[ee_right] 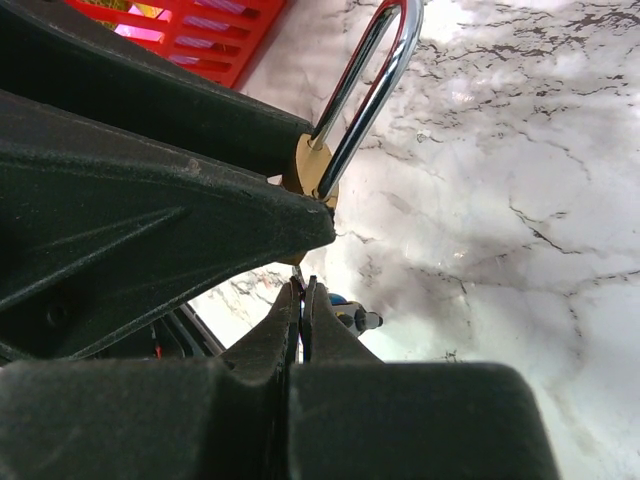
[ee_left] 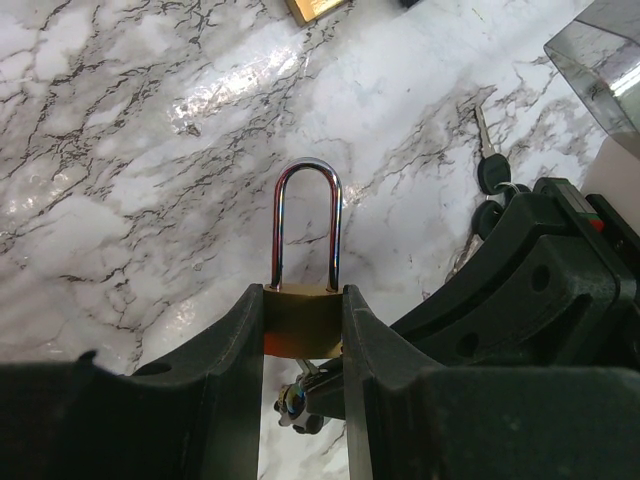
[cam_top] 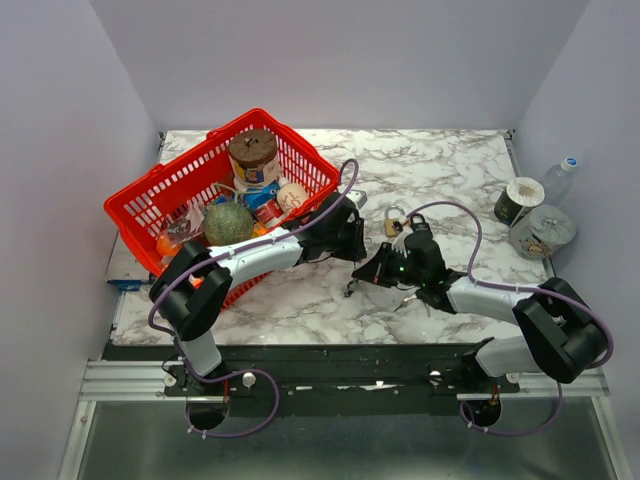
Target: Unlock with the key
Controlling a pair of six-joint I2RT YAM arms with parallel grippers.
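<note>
A small brass padlock (ee_left: 302, 324) sits between the fingertips of my left gripper (cam_top: 354, 256), shut on its body. Its shiny shackle (ee_left: 337, 225) points away from the gripper, both legs meeting the body. Just under the padlock, my right gripper is shut, its tips close together. A thin metal key blade (ee_right: 297, 272) shows at those tips, against the padlock's underside; how deep it sits is hidden. In the top view both grippers meet near the table's middle.
A red basket (cam_top: 152, 180) of mixed goods stands left. Another padlock (cam_top: 392, 224) lies behind the grippers, and loose keys (ee_left: 492, 172) lie to one side. A small dark, coloured item (ee_right: 356, 317) shows below the tips. Jars (cam_top: 541, 231) stand far right.
</note>
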